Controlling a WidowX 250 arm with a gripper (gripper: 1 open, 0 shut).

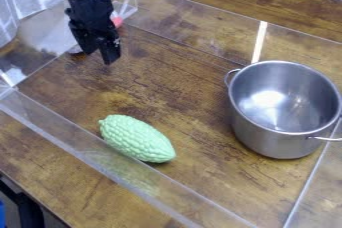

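Observation:
My black gripper [96, 46] is at the upper left, low over the wooden board beside the clear side wall. A small red object [116, 22] is partly hidden behind it. Whether the fingers are open or shut cannot be made out. A pale green bitter melon [135, 138] lies at the lower middle. A steel pot [274, 122] with two handles stands at the right, empty inside.
Clear plastic walls [107, 165] border the wooden work area. The middle of the board between gripper, melon and pot is bare.

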